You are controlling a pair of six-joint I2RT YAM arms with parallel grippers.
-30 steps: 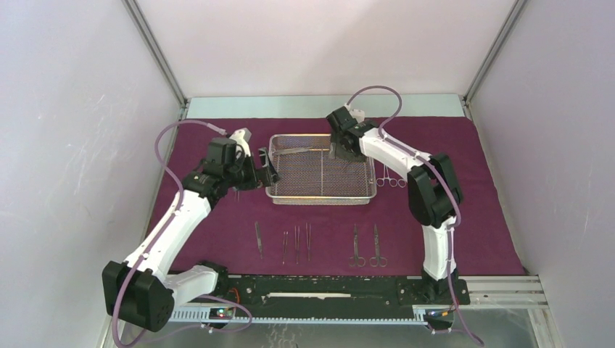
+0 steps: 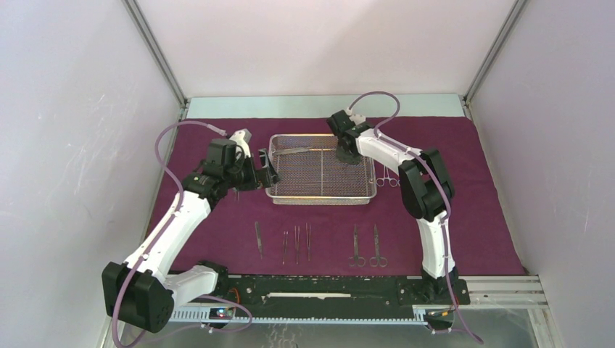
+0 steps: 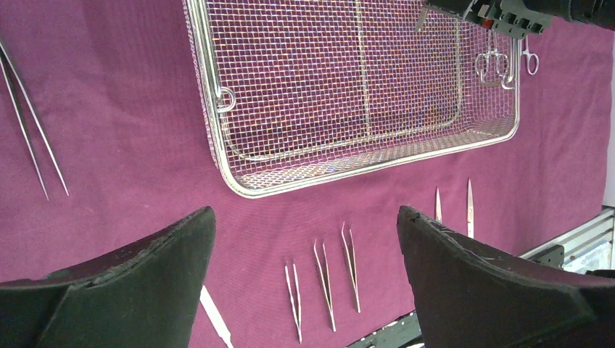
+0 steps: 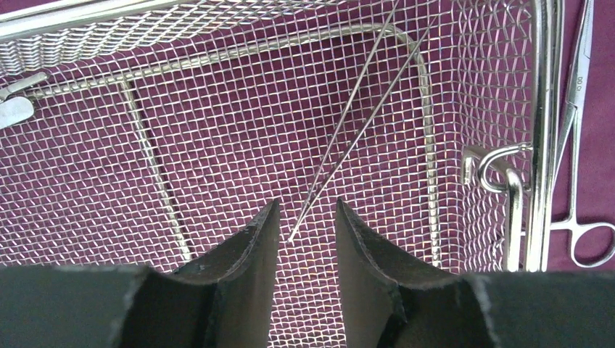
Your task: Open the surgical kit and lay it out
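The wire-mesh instrument tray (image 2: 321,196) sits mid-cloth. My right gripper hangs inside its right part, fingers partly parted, over the lower end of a long thin forceps (image 4: 341,123) lying diagonally on the mesh; whether they touch it is unclear. A flat silver instrument (image 2: 291,151) lies at the tray's back left. My left gripper is open and empty at the tray's left side. Scissor-handled clamps (image 4: 575,145) lie just right of the tray. Along the front lie two scissors (image 2: 376,246), several tweezers (image 2: 297,243) and a slim handle (image 2: 258,239).
More long tweezers (image 3: 29,123) lie left of the tray under the left arm. The purple cloth (image 2: 479,188) is clear at the far right. Walls close in the workspace at back and sides.
The right arm's gripper has shifted slightly rightward and down within the tray, its elbow moving left. The left arm has stayed nearly still.
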